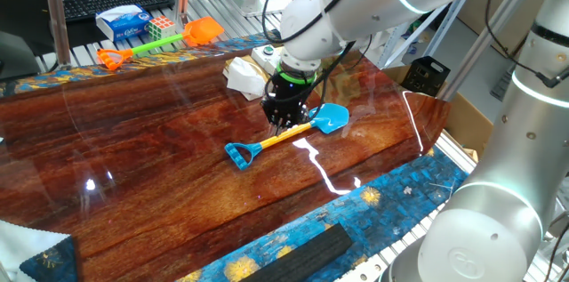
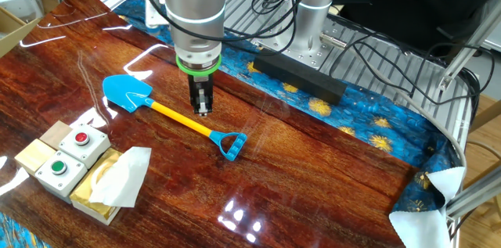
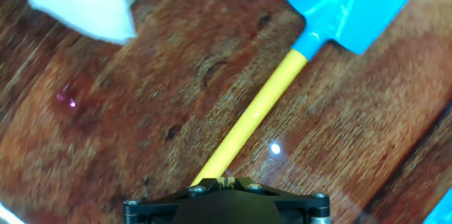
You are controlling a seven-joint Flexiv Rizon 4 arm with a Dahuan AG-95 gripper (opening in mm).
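Observation:
A toy shovel lies flat on the glossy brown table, with a blue blade (image 1: 330,118), a yellow shaft (image 2: 182,119) and a blue D-shaped grip (image 2: 228,145). My gripper points down over the shaft, its fingertips together and nothing visible between them. In exterior view 2 the gripper (image 2: 203,113) appears just above the shaft, towards the grip end; whether it touches is hard to tell. The wrist view shows the shaft (image 3: 254,114) running under the fingertips, up to the blade (image 3: 353,5). The grip is hidden there.
Button boxes (image 2: 84,145) with a white tissue (image 2: 124,177) stand beyond the shovel. An orange and green toy shovel (image 1: 158,44), a Rubik's cube (image 1: 162,28) and a tissue box (image 1: 123,22) sit at the far edge. Much of the tabletop is bare.

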